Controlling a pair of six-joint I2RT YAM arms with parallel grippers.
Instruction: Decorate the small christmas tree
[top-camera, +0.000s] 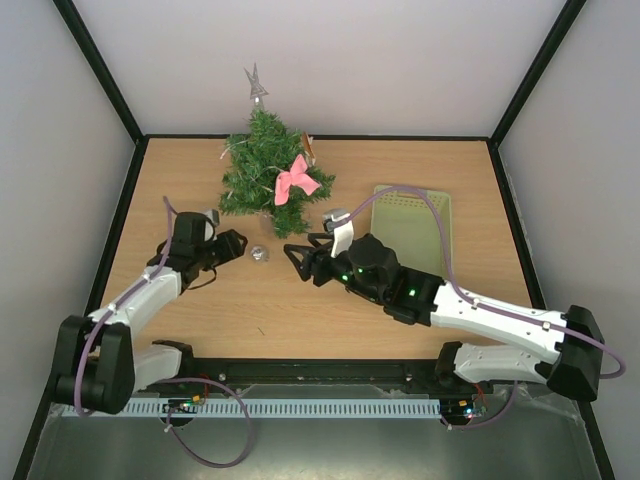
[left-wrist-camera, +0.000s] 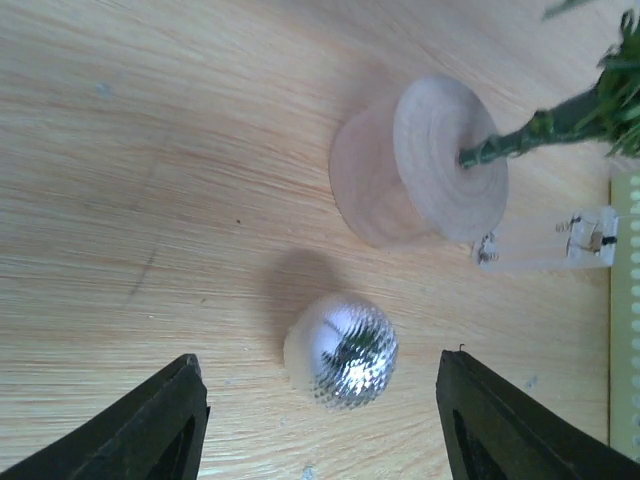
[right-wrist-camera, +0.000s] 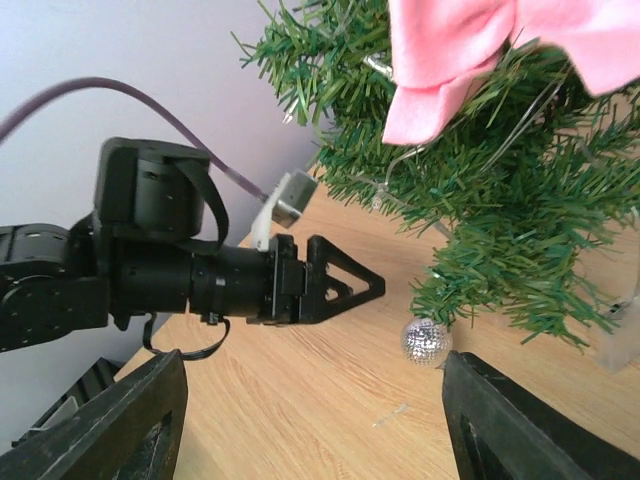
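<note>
The small tree (top-camera: 262, 170) wears a pink bow (top-camera: 296, 180) and a silver star (top-camera: 255, 88); its round base (left-wrist-camera: 420, 160) shows in the left wrist view. A silver ball (left-wrist-camera: 341, 350) lies on the table just below it, between and beyond the fingers of my left gripper, which is open and holds nothing. My right gripper (top-camera: 296, 258) stands open to the right of the ball, with the bow and branches ahead of it in the right wrist view.
A pale green basket (top-camera: 440, 230) stands at the right, behind the right arm. The front middle of the table (top-camera: 270, 330) is clear. Walls enclose the workspace.
</note>
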